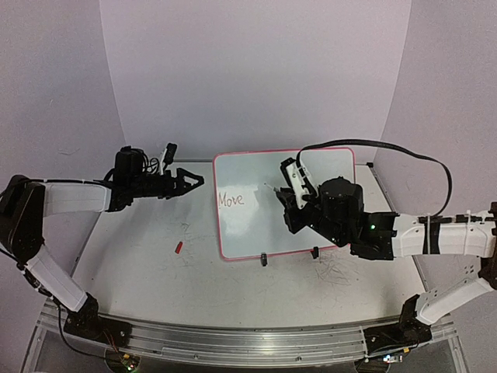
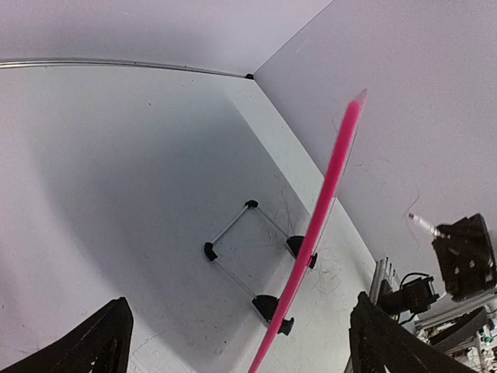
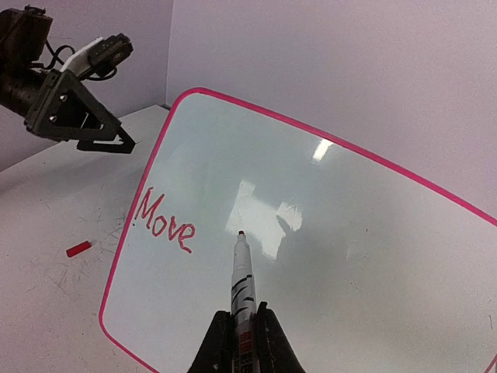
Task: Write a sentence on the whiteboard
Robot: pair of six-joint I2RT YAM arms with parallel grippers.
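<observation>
The whiteboard (image 1: 248, 233), framed in pink, leans at the back of the table and carries the red word "Move" (image 3: 165, 224) on its left part. My right gripper is shut on a white marker (image 3: 242, 268), its reddish tip pointing toward the board right of the word. Whether the tip touches the surface cannot be told. Left of the board, above the table, my left gripper (image 1: 199, 181) stands open; its dark fingers (image 2: 93, 342) are wide apart with nothing held. The board appears edge-on in the left wrist view as a pink strip (image 2: 311, 233).
A small red cap (image 1: 178, 247) lies on the table left of the board. Two black feet (image 1: 263, 259) support the board's lower edge. The front of the table (image 1: 233, 295) is clear, and a wall (image 1: 256, 78) closes off the back.
</observation>
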